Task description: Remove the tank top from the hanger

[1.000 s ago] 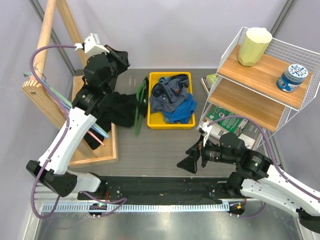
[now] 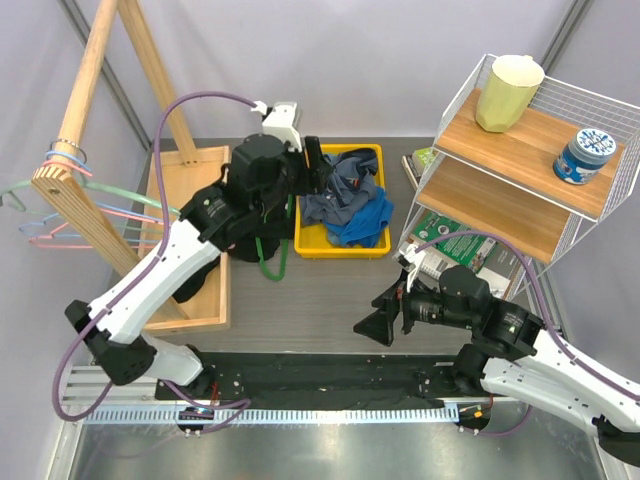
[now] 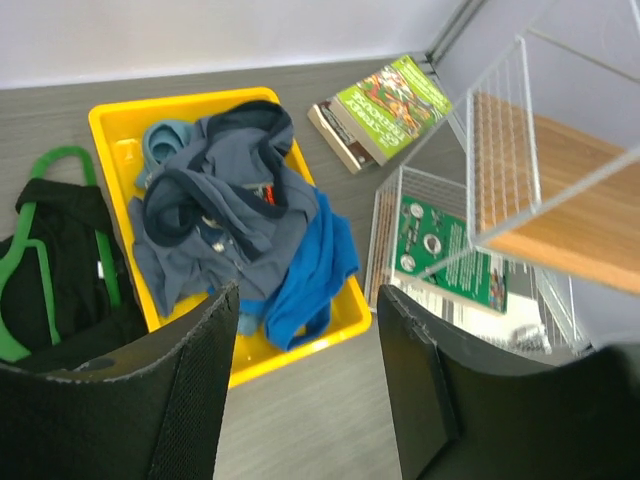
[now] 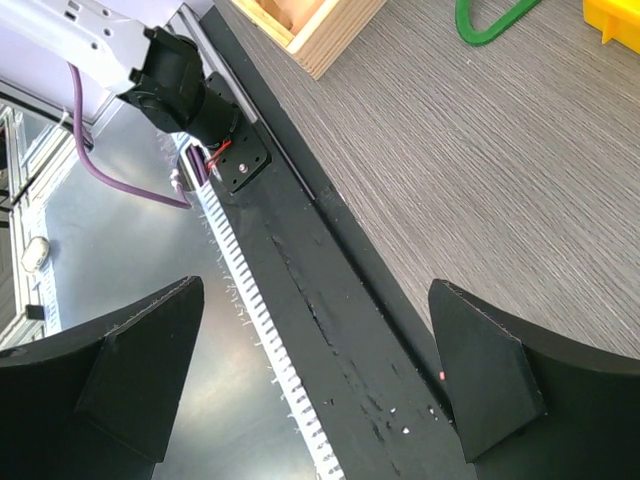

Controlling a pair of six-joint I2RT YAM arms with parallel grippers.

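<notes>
The black tank top (image 3: 70, 220) lies crumpled on the floor just left of the yellow bin, partly under my left arm in the top view. A green hanger (image 3: 66, 153) runs over and through it; whether its straps are still hooked cannot be made out. Over the bin, my left gripper is open, with nothing between its fingers. My right gripper also stands open and empty, low over the front edge of the floor at the right.
A yellow bin (image 2: 311, 243) holds blue and grey clothes. At the left, a wooden rack (image 2: 100, 225) carries several coloured hangers (image 2: 105, 213). The wire shelf (image 2: 540, 150) stands at right, with books (image 3: 395, 105) near it. Bare floor lies in front of the bin.
My left arm has swung right from beside the rack to over the bin. The black tank top and green hanger have settled on the floor; the rack's hangers have swung left. My right arm is still.
</notes>
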